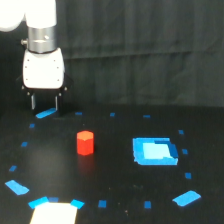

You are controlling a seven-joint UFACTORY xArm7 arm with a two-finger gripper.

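Observation:
My gripper (pixel 45 102) hangs at the upper left of the camera view, below the white arm (pixel 43 68). Its two dark fingers stand apart, so it is open, and nothing shows between them. A red block (pixel 85 143) sits on the black table, lower in the picture and to the right of the gripper, clear of it. Farther right lies a blue-edged shape with a white middle (pixel 156 151); whether it is a shallow tray or a flat marked patch is hard to tell.
Several small blue squares dot the black table (pixel 115 175). Larger blue strips (pixel 186 198) lie near the front right, at the left and under the gripper. A pale object (pixel 54 214) is cut off by the bottom edge. Between the red block and the blue-edged shape the table is mostly clear.

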